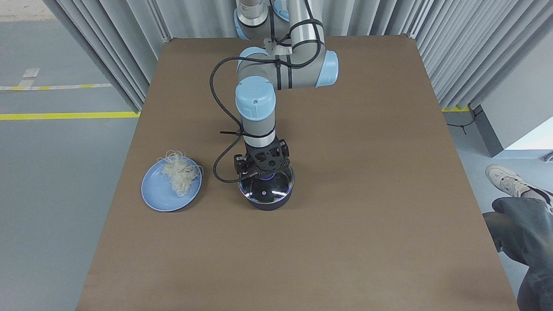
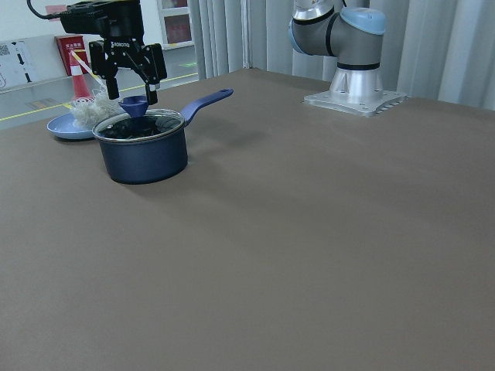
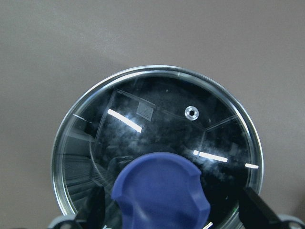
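Observation:
A dark blue pot [image 2: 143, 162] with a glass lid [image 1: 267, 191] stands on the brown table [image 1: 363, 217], its blue handle [image 2: 209, 100] pointing back toward the arm base. My gripper [image 2: 131, 87] hangs just over the lid, its two fingers open on either side of the blue lid knob [image 3: 159, 193]. In the wrist view the knob sits between the fingertips at the bottom, with a gap showing, clearest on the right. The front view mostly hides the knob under the gripper.
A light blue plate [image 1: 155, 191] with a heap of pale noodle-like strands [image 1: 179, 173] lies left of the pot. The rest of the table is clear. A person's leg [image 1: 523, 238] is beside the table's right edge.

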